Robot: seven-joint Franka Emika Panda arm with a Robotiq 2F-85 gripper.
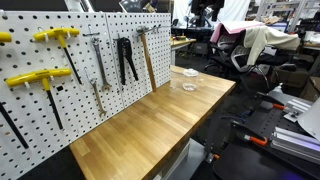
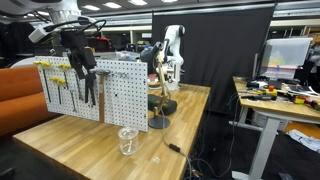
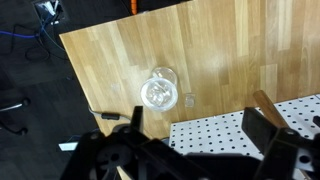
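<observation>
My gripper is open in the wrist view, its dark fingers spread wide at the lower edge with nothing between them. A clear round container (image 3: 158, 94) stands on the wooden table (image 3: 110, 60), up and left of the gap between the fingers. Its inside is hard to make out. A small clear piece (image 3: 190, 100) lies just right of it. In exterior view 2 the container (image 2: 128, 141) stands in front of the pegboard (image 2: 130, 95), while the arm (image 2: 70, 35) hangs high at the left, well above the table.
Yellow-handled tools (image 1: 38, 76), wrenches, pliers (image 1: 126, 60) and a wooden-handled hammer (image 1: 149, 62) hang on the white pegboard (image 1: 110, 110). The near tabletop (image 1: 130, 140) is bare. A cable (image 2: 178, 149) lies by the table's right side. A second table (image 2: 265, 103) stands farther right.
</observation>
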